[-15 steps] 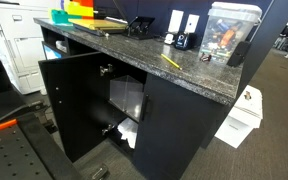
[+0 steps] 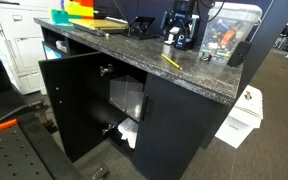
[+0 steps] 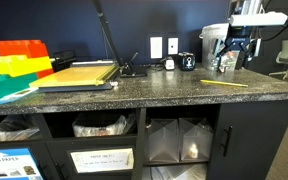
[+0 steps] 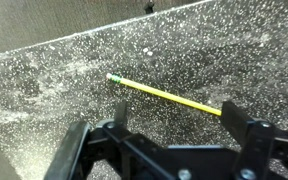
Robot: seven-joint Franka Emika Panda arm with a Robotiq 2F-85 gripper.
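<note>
A yellow pencil (image 4: 169, 95) lies on the speckled dark counter (image 4: 59, 85), its green ferrule and pale eraser end toward the left in the wrist view. My gripper is open, with nothing held; its dark fingers stand apart at the lower edge of that view, and the pencil's right end runs close to the right finger. From the side, the gripper (image 3: 237, 62) hangs above the counter's right part, clear of the pencil (image 3: 224, 84). The first exterior view has the pencil (image 2: 171, 61) near the counter's front edge.
Behind stand a clear bin of mixed items (image 2: 230, 32) and a small black device (image 3: 188, 62). A yellow-topped board (image 3: 78, 76) and colored blocks (image 3: 20, 65) occupy the left. Below, a black cabinet door (image 2: 82, 105) hangs open. Counter around the pencil is mostly bare.
The gripper has come down into the first exterior view, over the back of the counter near the black device. The pencil has stayed where it was.
</note>
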